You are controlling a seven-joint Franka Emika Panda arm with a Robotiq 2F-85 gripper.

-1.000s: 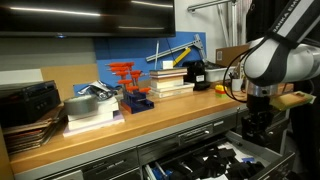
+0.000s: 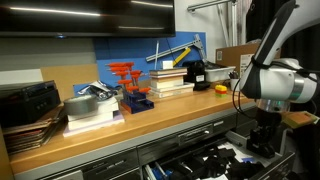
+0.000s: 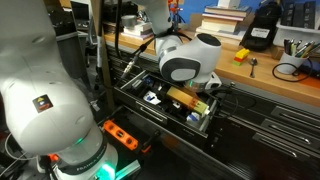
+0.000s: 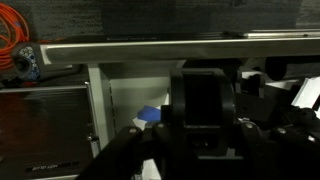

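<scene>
Low over the open drawer point(image 3: 150, 112), my gripper point(image 2: 266, 136) hangs from the white arm at its right end. A dark, blocky object point(image 4: 203, 98) fills the middle of the wrist view, and the fingers appear shut on it. Its exact kind is too dark to tell, and the fingertips are largely hidden. Black and white items point(image 2: 215, 163) lie loosely in the drawer, with a small blue piece point(image 4: 149, 114) visible beside the dark object.
Above the drawer runs the wooden counter point(image 2: 120, 128), with a round grey object on books, orange-handled tools point(image 2: 122, 72) and a black case. The drawer's metal front edge point(image 4: 190, 49) lies close to the gripper. An orange-brown bar point(image 3: 187, 98) shows at the wrist.
The arm and gripper have come down toward the drawer and slightly to the right. The counter and drawer contents look unchanged.
</scene>
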